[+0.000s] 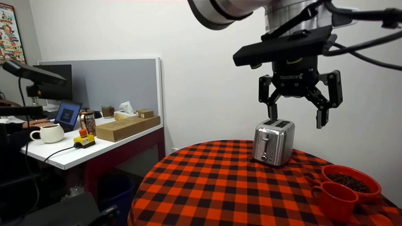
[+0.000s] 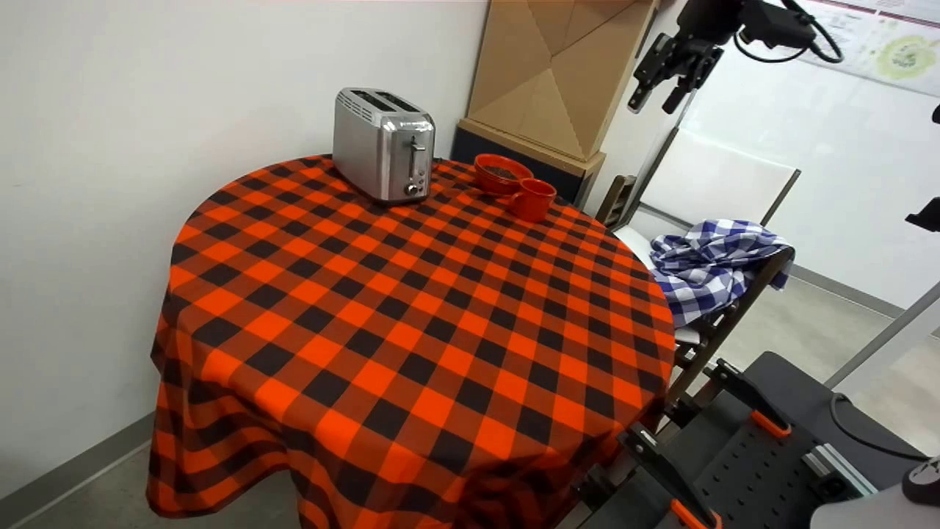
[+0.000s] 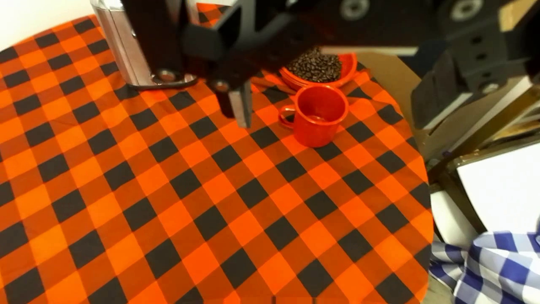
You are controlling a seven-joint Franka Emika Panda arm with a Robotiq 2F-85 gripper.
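My gripper (image 1: 297, 116) hangs open in the air above the table, its fingers wide apart and nothing between them. In the second exterior view the gripper (image 2: 653, 104) shows at the upper right, well above the tabletop. A red mug (image 3: 314, 126) stands upright on the cloth, its handle to the left in the wrist view. Just behind the mug sits a red bowl (image 3: 350, 66) of dark coffee beans (image 3: 314, 66). A silver two-slot toaster (image 2: 366, 150) stands at the table's back edge, near the wall; part of it is hidden by my gripper in the wrist view.
The round table wears a red and black checked cloth (image 2: 352, 308), bare across its middle and front. Beside it is a chair with a blue and white cloth (image 2: 718, 256). Along the left in the first exterior view stands a white desk (image 1: 67, 154).
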